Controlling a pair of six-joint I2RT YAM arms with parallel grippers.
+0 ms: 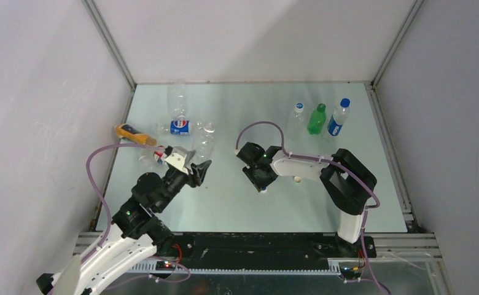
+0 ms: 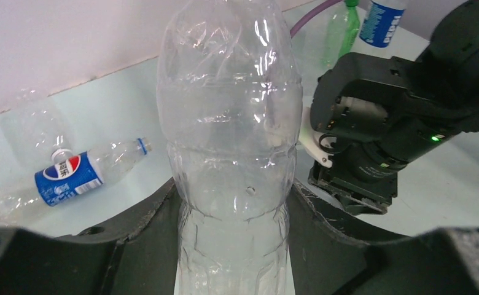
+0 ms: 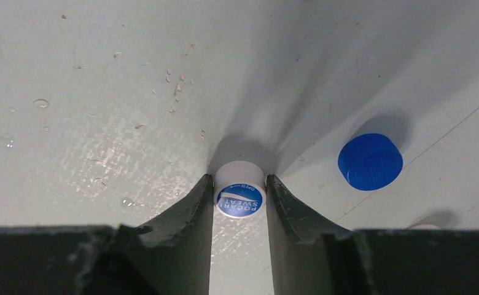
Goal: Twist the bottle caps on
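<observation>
A clear plastic bottle [image 2: 231, 123] is held upright in my left gripper, which is shut on it; in the top view it stands at the left-centre [image 1: 203, 141]. My right gripper points down at the table, shut on a white cap with a blue SWEAT label [image 3: 239, 200]. A blue cap [image 3: 369, 162] lies just to the right of it, and another pale cap [image 3: 424, 226] is partly visible at the lower edge.
Bottles lie at the left, among them a Pepsi bottle [image 1: 180, 128] and an orange one [image 1: 136, 135]. Capped white-top [image 1: 298, 114], green [image 1: 316, 120] and blue-label [image 1: 337, 120] bottles stand at the back right. The front middle of the table [image 1: 218, 209] is clear.
</observation>
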